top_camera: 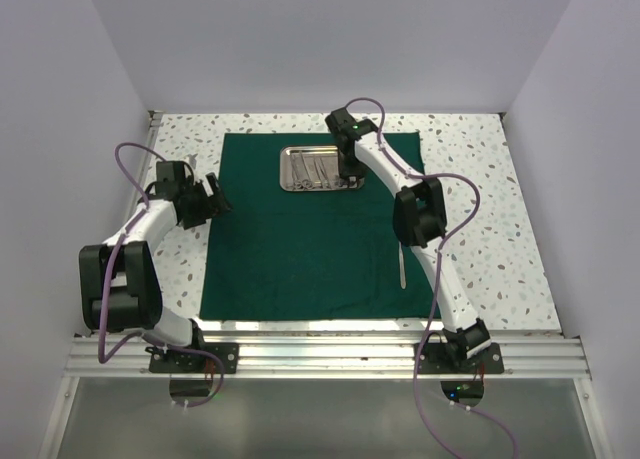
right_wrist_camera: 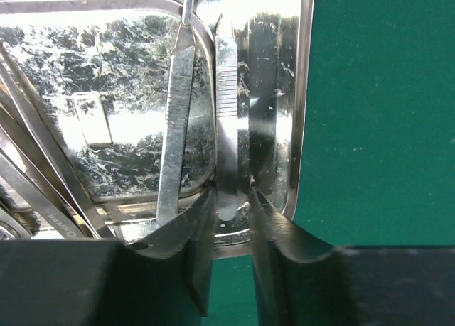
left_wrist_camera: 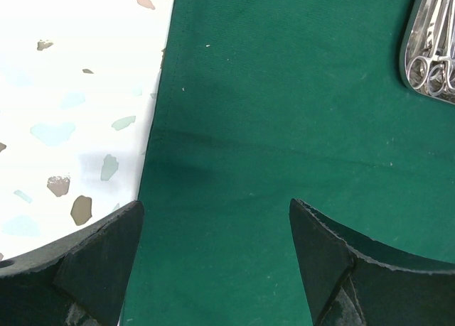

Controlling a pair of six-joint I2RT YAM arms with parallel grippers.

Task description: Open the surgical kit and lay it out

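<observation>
The metal tray point(top_camera: 285, 167) of surgical instruments lies on the green cloth point(top_camera: 300, 259) at the back middle. My right gripper is low over the tray's right end, its fingertips either side of the end of a scalpel handle point(right_wrist_camera: 227, 113), part open; whether they touch it is unclear. Another slim handle point(right_wrist_camera: 174, 120) lies beside it, with tweezers point(right_wrist_camera: 50, 148) further left. A single slim instrument point(top_camera: 402, 269) lies on the cloth's right side. My left gripper hangs open above the cloth's left edge, nothing between its fingers; scissors point(left_wrist_camera: 434, 74) show in the tray.
The speckled table point(top_camera: 500, 229) shows around the cloth. The middle and front-left of the cloth are clear.
</observation>
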